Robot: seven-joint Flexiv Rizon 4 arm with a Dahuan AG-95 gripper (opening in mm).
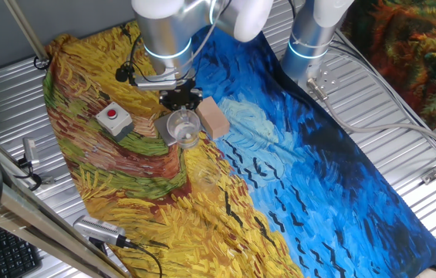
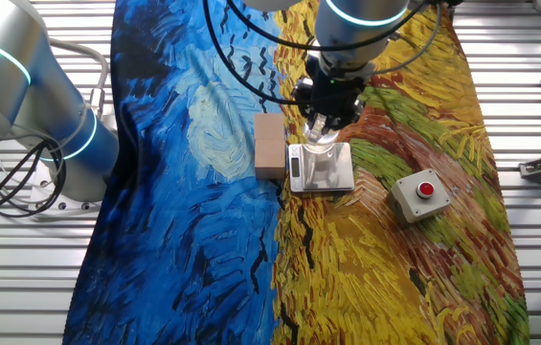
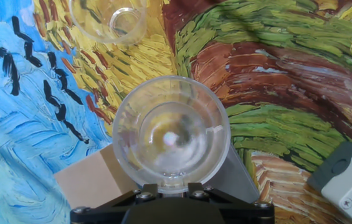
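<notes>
A clear round cup [image 3: 171,152] fills the middle of the wrist view, its open top facing the camera and its near rim right at my gripper. In exterior view 1 the same cup [image 1: 184,128] is just in front of my gripper [image 1: 180,98]. A small scale [image 2: 326,180] with a metal plate lies below the cup. Whether the cup rests on it or hangs just above is unclear. My fingertips [image 3: 196,189] show at the cup's edge, but I cannot make out whether they are closed on its wall.
A second clear cup [image 3: 108,20] is on the cloth at the wrist view's upper left. Beside the scale lies a tan block [image 1: 213,118]. A grey box with a red button [image 2: 421,195] stands on the scale's other side. The front of the cloth [image 1: 279,232] is bare.
</notes>
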